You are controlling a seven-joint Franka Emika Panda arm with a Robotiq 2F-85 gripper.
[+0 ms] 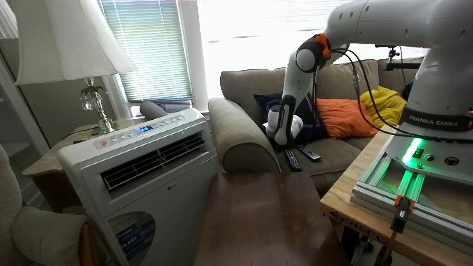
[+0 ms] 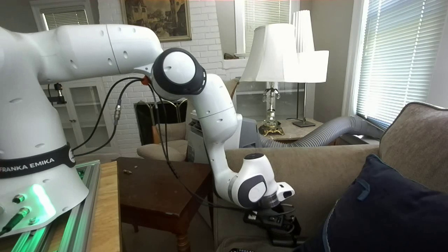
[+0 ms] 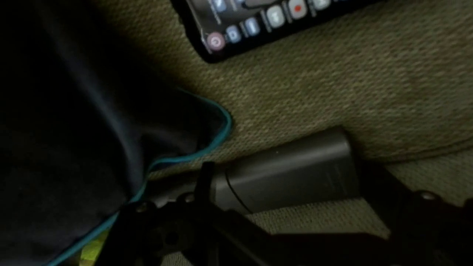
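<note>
A dark grey, smooth elongated object (image 3: 292, 173) lies on the sofa seat in the wrist view, its far left end running under the navy pillow. My gripper stands open over it, one black finger (image 3: 204, 181) crossing its left part and the other near its right end. Whether either finger touches it I cannot tell. A black remote (image 3: 266, 22) with light buttons lies beyond, outside the fingers. In exterior view 1, two remotes (image 1: 293, 160) (image 1: 311, 153) rest on the seat beside my hand. Exterior view 2 shows the gripper (image 2: 275, 229) low by the sofa arm.
The navy pillow (image 3: 102, 115) with teal piping crowds the left of the wrist view. Orange (image 1: 343, 117) and yellow (image 1: 383, 104) pillows sit farther along the sofa. The thick sofa arm (image 1: 244, 137) stands close beside my hand. A bare wooden table (image 1: 270, 212) is in front.
</note>
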